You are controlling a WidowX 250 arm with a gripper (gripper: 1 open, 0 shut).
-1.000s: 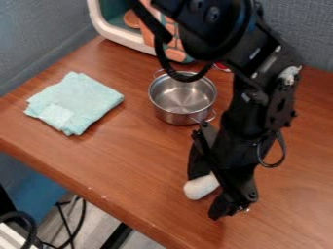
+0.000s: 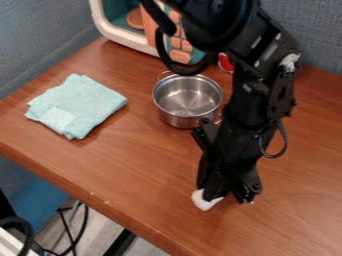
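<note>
My black gripper (image 2: 227, 190) points down at the wooden table's near right part, low over the surface. A white object (image 2: 207, 198) lies at its fingertips, mostly hidden behind them; whether the fingers are closed on it I cannot tell. Behind the gripper, to its left, a steel pot (image 2: 185, 95) stands upright on the table (image 2: 134, 170), partly covered by the arm.
A folded pale blue cloth (image 2: 76, 105) lies at the left. A toy kitchen (image 2: 127, 22) stands at the back, with a small red item (image 2: 226, 63) near it. The table's front left edge drops to floor and cables.
The gripper has shifted slightly away from the front edge and turned a little. The white object at its tips is now more hidden and a little lower in view.
</note>
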